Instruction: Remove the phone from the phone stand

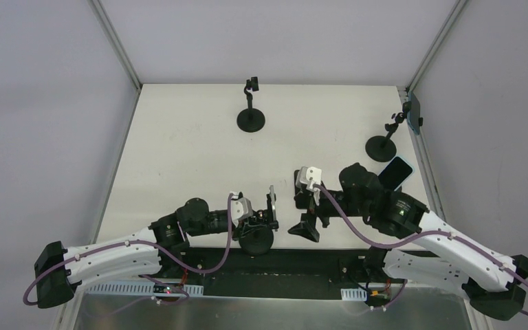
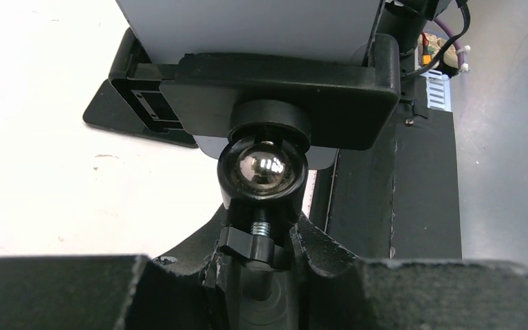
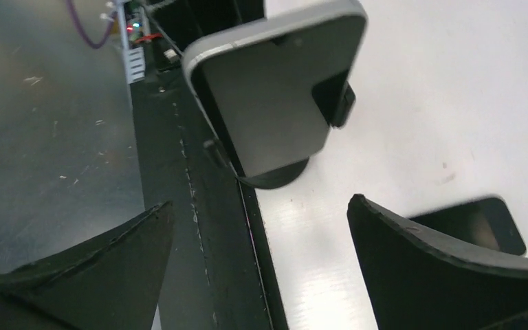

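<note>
A silver phone (image 2: 254,27) sits in the black holder (image 2: 282,103) of a stand at the front middle, its screen (image 3: 261,103) facing the right wrist camera. My left gripper (image 1: 261,223) is shut on the stand's neck just below the ball joint, as the left wrist view (image 2: 261,261) shows. My right gripper (image 1: 309,227) stands open to the right of that phone, with nothing between its fingers.
A black phone (image 3: 467,220) lies on the table (image 1: 179,137), partly under my right arm. An empty stand (image 1: 251,120) is at the back, another stand (image 1: 380,148) at the right, with a phone (image 1: 395,172) lying before it. The left half is clear.
</note>
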